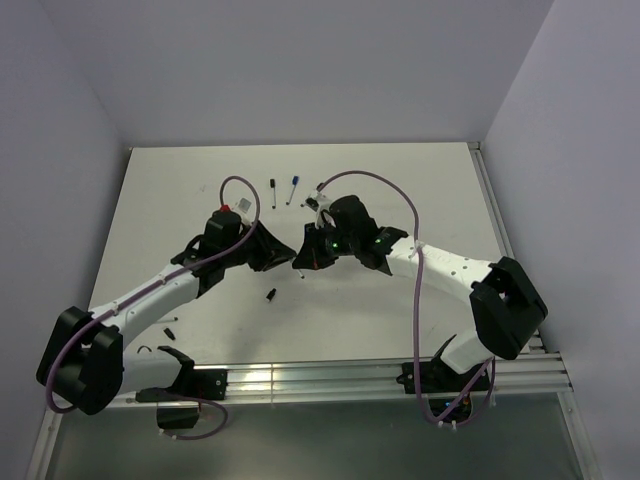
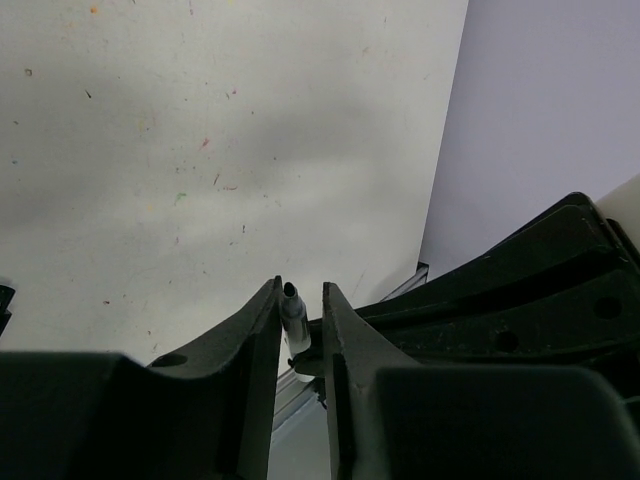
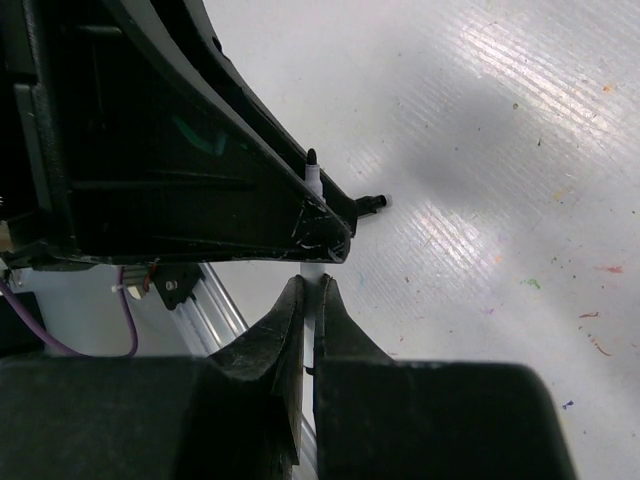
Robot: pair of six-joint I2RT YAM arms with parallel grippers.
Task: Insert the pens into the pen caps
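Observation:
In the right wrist view my right gripper is shut on a white pen (image 3: 314,272), whose dark narrow end points up and away. My left gripper's fingers (image 3: 325,236) reach across the pen's upper part there. Seen from the left wrist, my left gripper stands part open, and the pen (image 2: 296,325) sits in the gap, nearer its left finger. From the top, both grippers meet above mid-table, hiding most of the pen. A loose black cap (image 1: 271,295) lies on the table below them; it also shows in the right wrist view (image 3: 370,205).
Toward the back lie a black-capped pen (image 1: 273,193), a blue-capped pen (image 1: 293,189) and another partly hidden one. An uncapped pen (image 1: 167,320) and a black cap (image 1: 169,334) rest at the front left. The right side of the table is clear.

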